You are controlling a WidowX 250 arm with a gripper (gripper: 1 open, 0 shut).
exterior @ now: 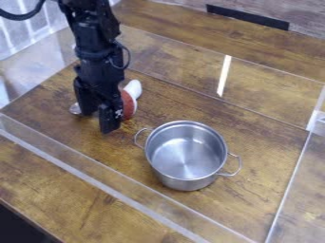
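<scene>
The black gripper (102,104) hangs low over the wooden table at the left, its fingers open and pointing down. Just behind and beside it lies a red and white object (127,102), partly hidden by the gripper, with a small pale silvery item to its left, also mostly covered. What exactly these are is too small to tell.
A steel pot (185,157) with two wire handles stands right of the gripper. The wooden table (235,66) is clear toward the back and right. Transparent edges run along the left and right sides, and a dark slot is at the back.
</scene>
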